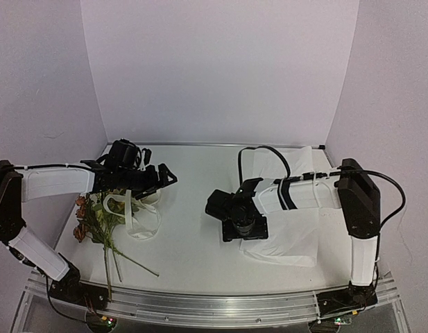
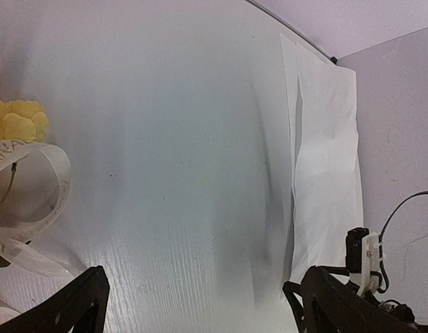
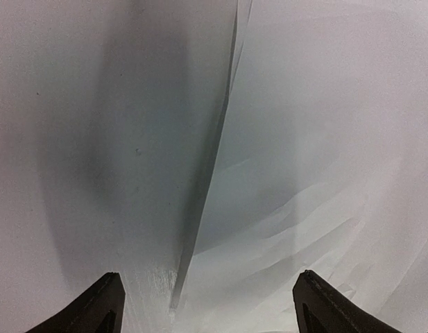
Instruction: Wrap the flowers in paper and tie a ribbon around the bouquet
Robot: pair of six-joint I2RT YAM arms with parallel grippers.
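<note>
The fake flowers lie at the left of the table in the top view, with reddish blooms [image 1: 80,216] and green stems [image 1: 107,253] pointing toward the front edge. A loose white ribbon [image 1: 143,225] curls beside them. My left gripper [image 1: 162,180] hovers over the blooms and hides some of them. At the left edge of its wrist view are a yellow flower [image 2: 21,121] and the looped, printed ribbon [image 2: 63,177]. That gripper is open and empty. My right gripper is open too, above the left edge of the white sheet [image 3: 304,152], touching nothing visible.
White wrapping sheets [image 1: 286,243] lie flat and layered on the right side of the table. Bare tabletop [image 1: 193,180] fills the middle. Walls close in the left, right and back, and a metal rail [image 1: 214,316] runs along the front.
</note>
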